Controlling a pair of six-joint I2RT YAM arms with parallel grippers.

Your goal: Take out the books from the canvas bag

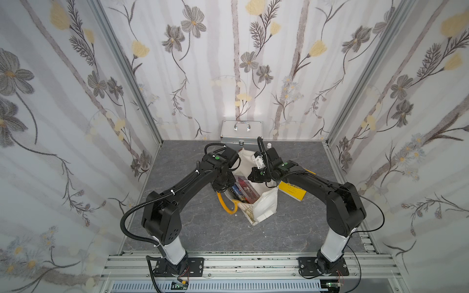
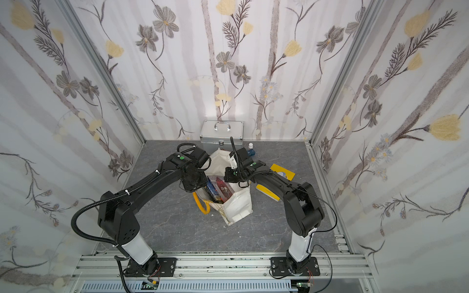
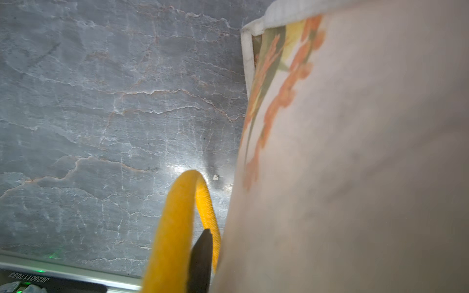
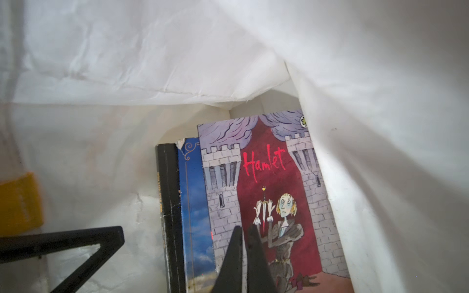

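The cream canvas bag [image 1: 265, 207] lies open-mouthed at mid-table. Inside it, the red and grey Hamlet book [image 4: 273, 171] lies beside a blue book [image 4: 193, 205] and a black-spined book [image 4: 169, 205]. My right gripper is shut with nothing between its fingertips, which appear in front of the Hamlet cover. At the bag's left wall, one left finger [image 3: 200, 266] stands outside, spread away from the cloth beside the yellow strap [image 3: 175, 234]. The other left finger [image 4: 105, 239] shows inside the bag, so my left gripper is open around the wall.
A silver case [image 1: 241, 129] stands behind the bag. Yellow books [image 2: 282, 171] lie to its right under the right arm, and a small blue bottle [image 2: 251, 150] stands behind that arm. The table's left part is clear.
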